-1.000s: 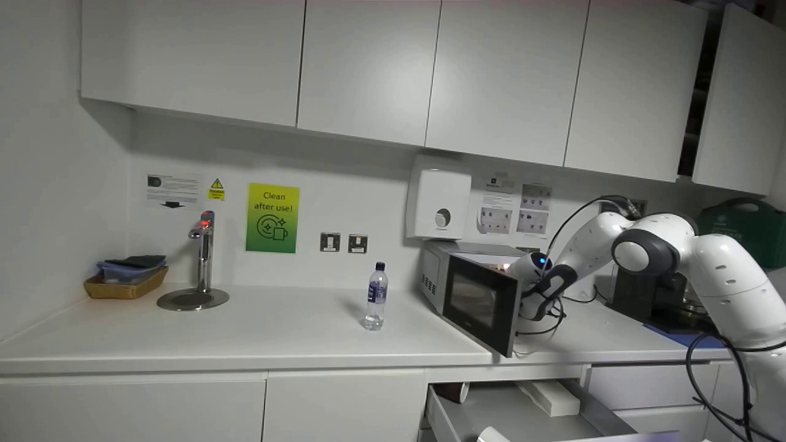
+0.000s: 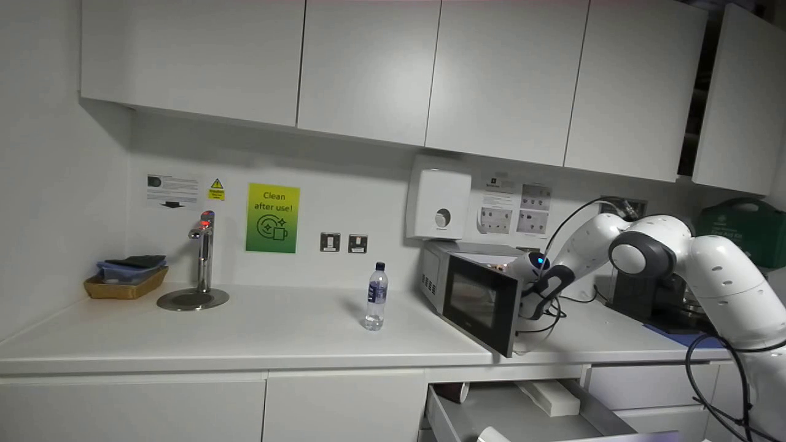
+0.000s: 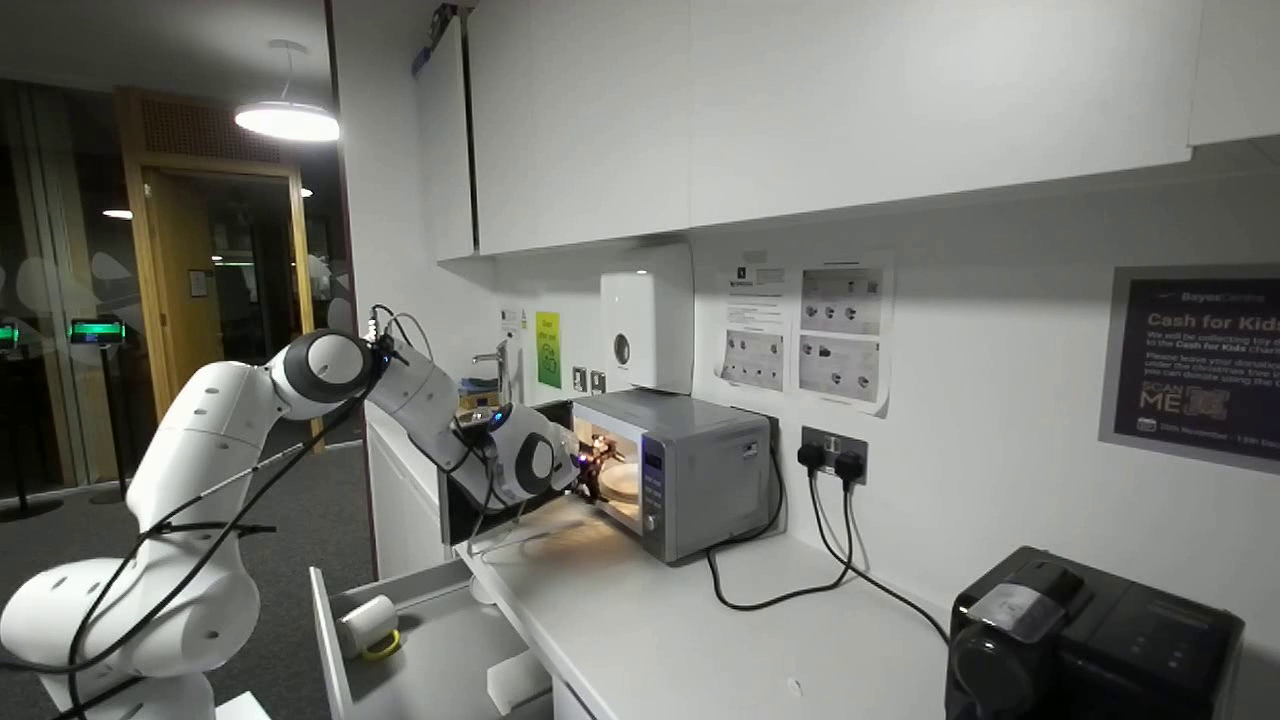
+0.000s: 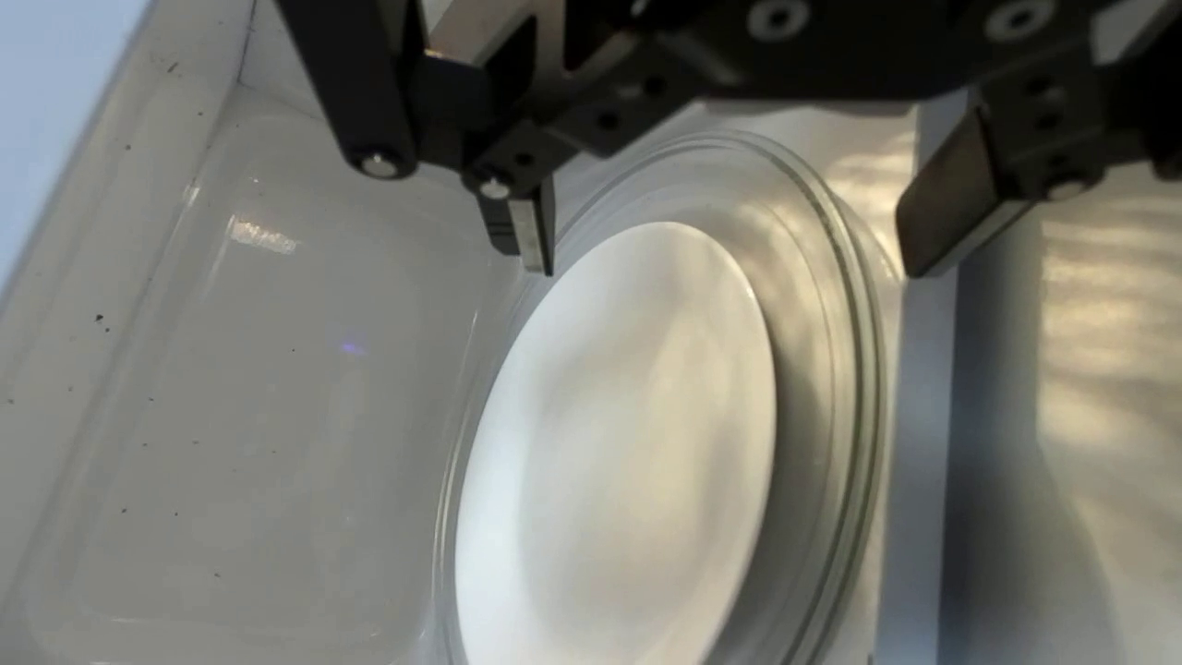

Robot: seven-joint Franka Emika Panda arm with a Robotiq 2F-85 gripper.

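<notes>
A white plate [image 4: 621, 443] lies on the glass turntable [image 4: 826, 443] inside the lit microwave [image 3: 720, 480]. My gripper stands open at the microwave's mouth, its two fingers spread wide with nothing between them. In the wrist view the fingertips are near the far end of the plate, one to each side and apart from it. The microwave door [image 2: 475, 302] is swung open and hides my gripper in exterior view 1. From exterior view 2, part of the plate [image 3: 620, 482] shows past the gripper.
An open drawer [image 2: 501, 416] below the counter holds a mug [image 3: 368, 626] and a white box [image 2: 552, 398]. A water bottle [image 2: 376, 298] stands left of the microwave. A black coffee machine [image 3: 1092, 636] is at the right; cables cross the counter between them.
Nearly everything stays the same. My arm has shifted very slightly to the left in exterior view 1; the door, drawer and bottle have not moved.
</notes>
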